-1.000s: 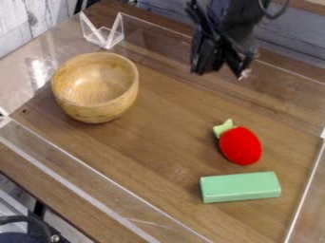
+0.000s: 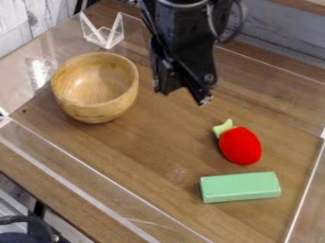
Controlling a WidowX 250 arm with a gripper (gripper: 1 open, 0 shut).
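Observation:
My dark gripper (image 2: 181, 81) hangs over the upper middle of the table, above and to the right of a wooden bowl (image 2: 95, 87). Its fingertips are dark and blurred against the arm, and I see nothing held. A red object with a pale green tip, like a strawberry (image 2: 240, 146), lies right of centre. A green block (image 2: 240, 187) lies at the front right.
A clear angular holder (image 2: 105, 33) stands at the back left. The wooden table (image 2: 140, 166) is bare in the middle and front. A white wall (image 2: 286, 28) runs along the back.
The arm has come lower and further left, covering more of the view than about a second ago. The bowl, red object and block have not moved.

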